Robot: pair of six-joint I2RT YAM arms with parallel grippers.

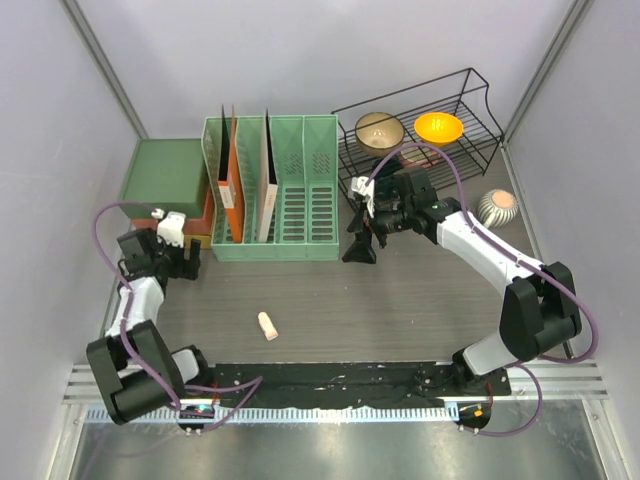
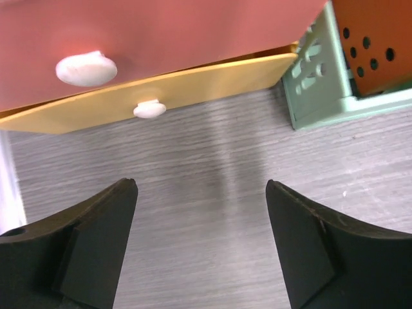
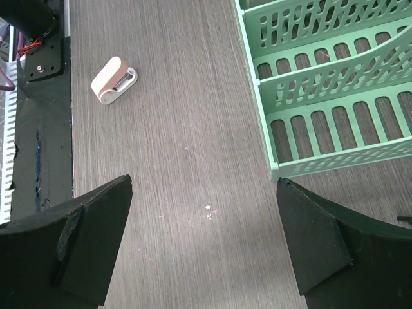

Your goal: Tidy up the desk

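A green file organizer (image 1: 325, 230) holds several upright folders, among them an orange one (image 1: 234, 200). Left of it, stacked drawers show a green top (image 1: 160, 170), a red drawer (image 2: 193, 32) and a yellow drawer (image 2: 206, 84) with white knobs. My left gripper is open in front of them, nothing between its fingers. A pale pink stapler (image 3: 112, 78) lies on the front middle of the desk. My right gripper hangs open and empty right of the organizer.
A black wire rack (image 1: 470, 140) with a brown bowl (image 1: 379, 134) and a yellow bowl (image 1: 439, 128) stands at the back right. A striped round object (image 1: 497, 208) sits at the right. The middle front is mostly clear.
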